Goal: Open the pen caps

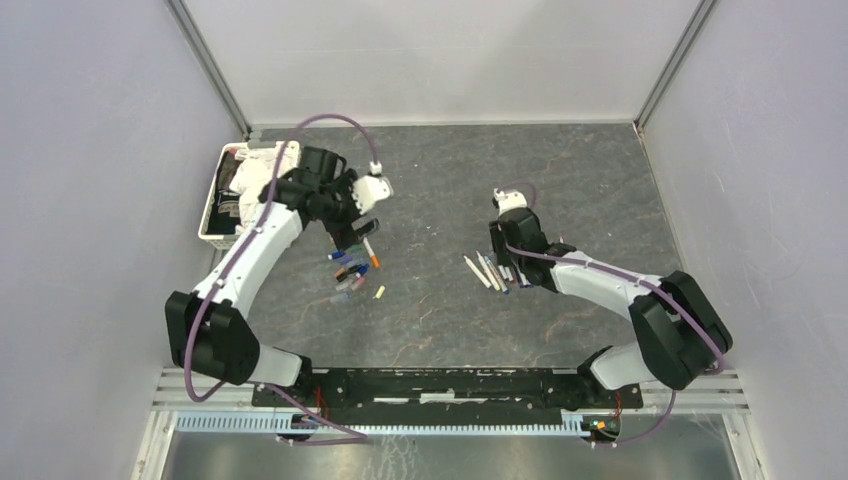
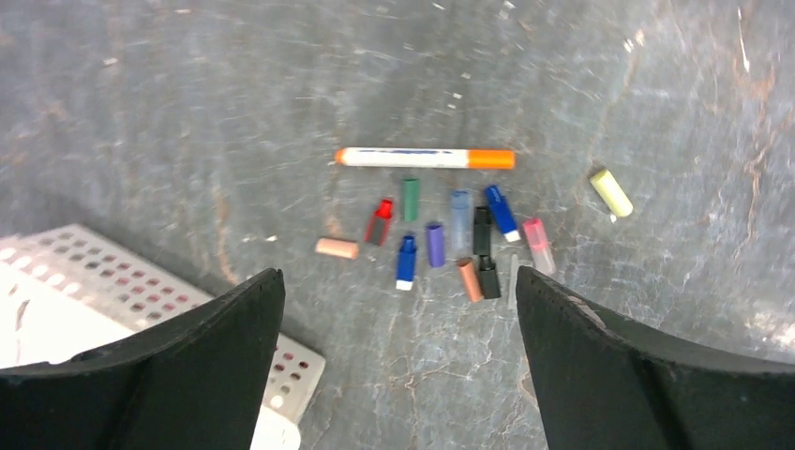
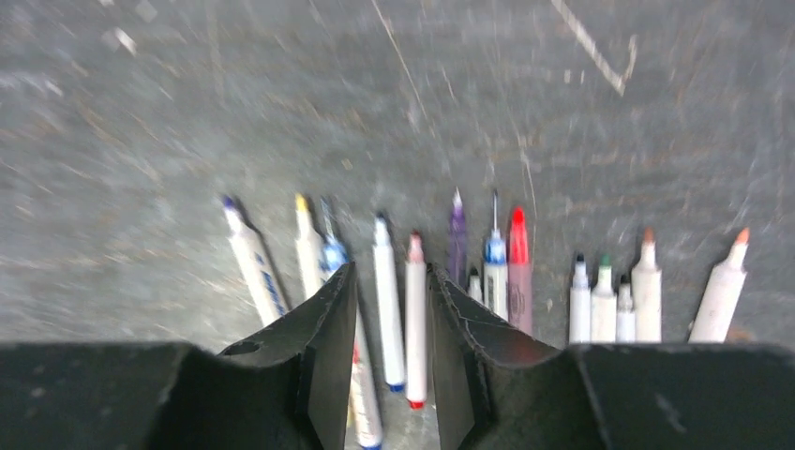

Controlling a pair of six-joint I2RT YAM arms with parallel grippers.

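A white marker with an orange cap [image 2: 422,157] lies on the table beyond a cluster of loose caps in the left wrist view, among them a green cap [image 2: 411,200] and a purple cap [image 2: 435,245]. My left gripper hangs above them, wide open and empty. In the right wrist view, uncapped pens lie in a rough row with tips bare, including a purple pen [image 3: 457,239], a red pen [image 3: 519,272] and an orange-tipped marker [image 3: 720,289]. Over this row my right gripper is part open, its fingertips straddling a blue-tipped pen [image 3: 386,305] seen below.
A white basket [image 1: 211,190] holding cloth stands at the table's back left, partly behind the left arm. One yellow cap [image 1: 380,292] lies apart from the other caps. The table's back is clear but for the basket.
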